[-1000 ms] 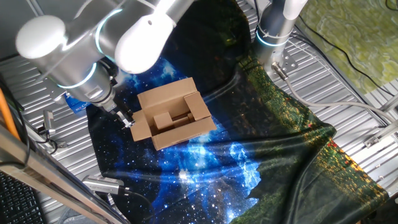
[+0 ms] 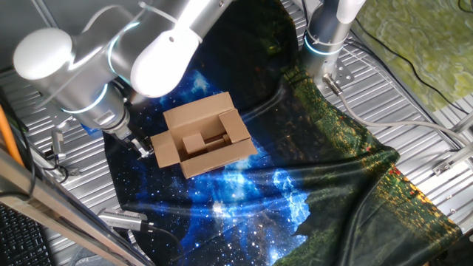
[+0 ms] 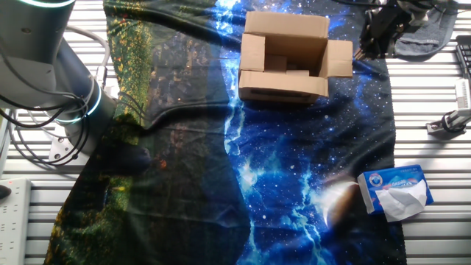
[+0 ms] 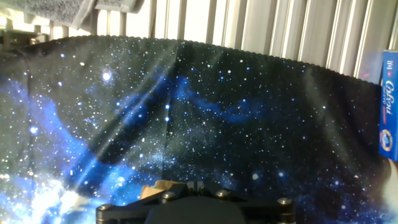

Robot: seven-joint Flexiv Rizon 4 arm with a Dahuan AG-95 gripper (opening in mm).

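An open cardboard box [image 2: 214,160] stands on the dark, galaxy-print cloth, its flaps folded outward and smaller cardboard pieces [image 2: 194,142] inside. My gripper [image 2: 150,154] is low beside the outer edge of the box's left flap [image 2: 164,149]. From the opposite side, the gripper [image 3: 358,55] appears just right of that same flap [image 3: 339,59]; whether they touch I cannot tell. At the bottom of the wrist view the gripper looks shut, its fingertips together. A bit of cardboard flap [image 4: 160,187] peeks out left of the fingers, with much of it hidden behind the gripper.
A blue tissue pack [image 3: 397,190] lies near the cloth's edge, well away from the box. My own arm's column [image 2: 325,44] rises at the back. A metal post [image 2: 63,203] and a grey adapter [image 2: 123,219] occupy the left side. Cloth [image 3: 287,147] around the box is clear but wrinkled.
Compared with one second ago, my gripper has shifted left, away from over the flap to its outer edge. Over the last second the arm moved only slightly. The box has stayed put.
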